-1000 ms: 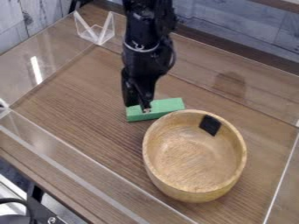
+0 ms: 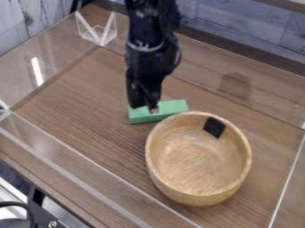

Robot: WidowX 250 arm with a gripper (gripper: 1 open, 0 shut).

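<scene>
The black gripper point(image 2: 145, 93) points down from the arm, just above a green rectangular block point(image 2: 165, 111) on the wooden table. Whether its fingers are open or shut is hard to make out. In front of the block is a round light wooden bowl point(image 2: 194, 166) with a small black piece point(image 2: 215, 126) at its back right rim.
The wooden table point(image 2: 71, 116) is clear to the left and at the back right. A clear plastic object stands at the back left, and dark cables lie at the front left corner.
The gripper has shifted very slightly over the green block. The bowl and block look unmoved.
</scene>
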